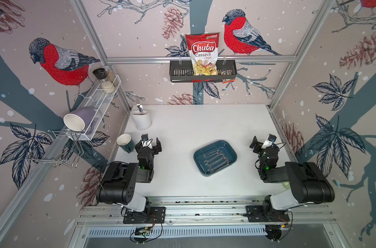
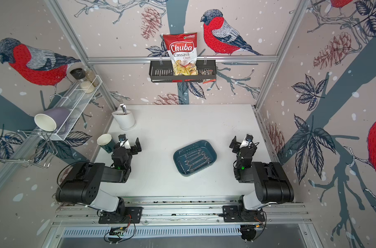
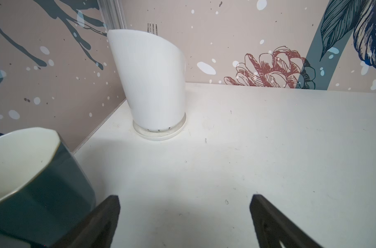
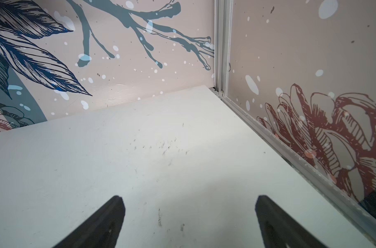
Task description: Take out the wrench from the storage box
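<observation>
A dark teal storage box (image 1: pixel 214 145) rests on the middle of the white table, holding several silver wrenches (image 2: pixel 195 159) lying side by side. My left gripper (image 1: pixel 148 143) is open over the table to the left of the box, beside a green cup; in its wrist view the fingers stand wide apart with bare table between. My right gripper (image 2: pixel 240 142) is open to the right of the box, with nothing between its fingers.
A green cup (image 3: pixel 39 198) and a white utensil holder (image 3: pixel 150 82) stand at the left. A wire shelf with a mug hangs on the left wall, a rack with chips (image 1: pixel 202 53) on the back wall. The back of the table is clear.
</observation>
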